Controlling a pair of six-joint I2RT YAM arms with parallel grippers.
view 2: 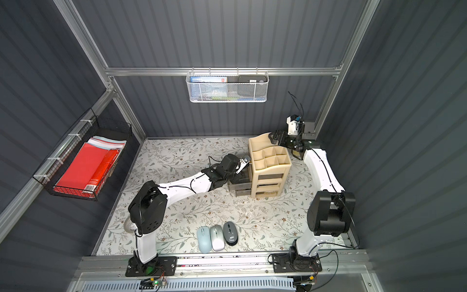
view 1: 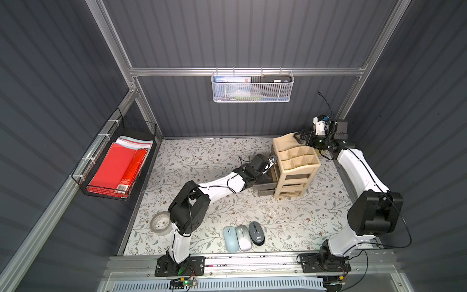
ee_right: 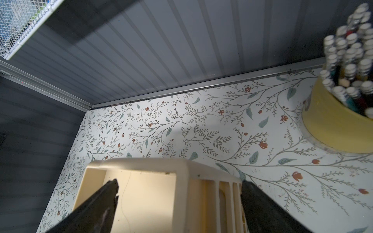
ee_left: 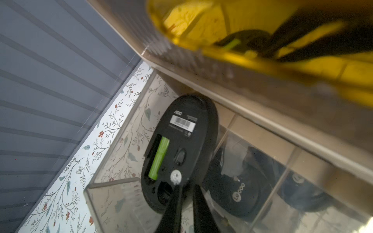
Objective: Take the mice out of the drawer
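Observation:
An upside-down black mouse with a green battery lies in the clear drawer pulled out on the left of the beige organizer. Dark shapes with round labels show through clear plastic beside it. My left gripper is at that mouse's lower end, its fingertips a short gap apart; whether they touch it I cannot tell. My right gripper stands open above the organizer's back top compartment, nothing held.
Three mice lie at the front edge, with a tape roll to their left. A yellow pencil cup stands behind the organizer's right side. Wall baskets hang above.

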